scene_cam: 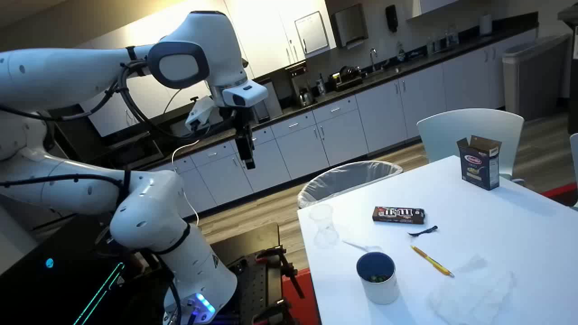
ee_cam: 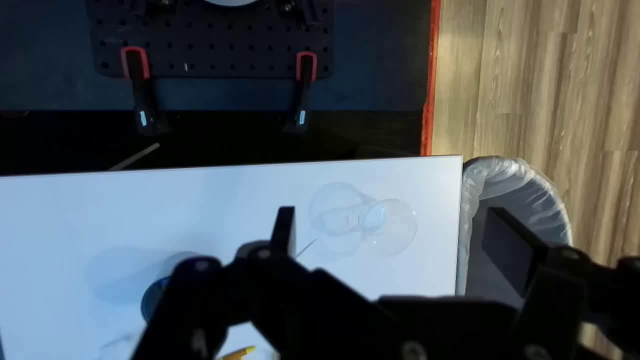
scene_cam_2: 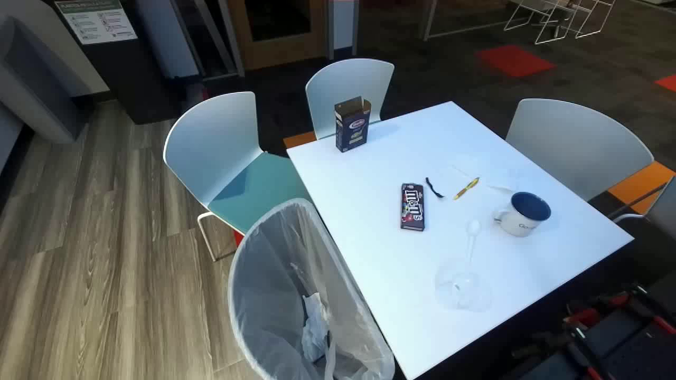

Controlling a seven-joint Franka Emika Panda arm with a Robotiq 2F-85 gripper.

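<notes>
High over the floor beside the table, my gripper (scene_cam: 247,154) points downward, clear of everything. Its two fingers stand wide apart in the wrist view, so it is open and empty. On the white table (scene_cam_2: 374,253) stands a white mug (scene_cam_2: 520,215) with a dark blue inside and something green in it. A brown M&M's box (scene_cam: 399,215) lies flat near a small black item (scene_cam: 423,231) and a yellow pen (scene_cam: 431,261). Close to the table edge is a clear, hourglass-shaped plastic object (ee_cam: 363,220). A white plastic spoon (scene_cam_2: 472,238) lies between it and the mug.
An open-topped blue pasta box (scene_cam: 479,163) stands at a table corner. Against one table side is a lined trash bin (scene_cam_2: 304,291) with some waste inside. Crumpled clear plastic (scene_cam: 471,292) lies beyond the pen. Chairs (scene_cam_2: 231,158) surround part of the table.
</notes>
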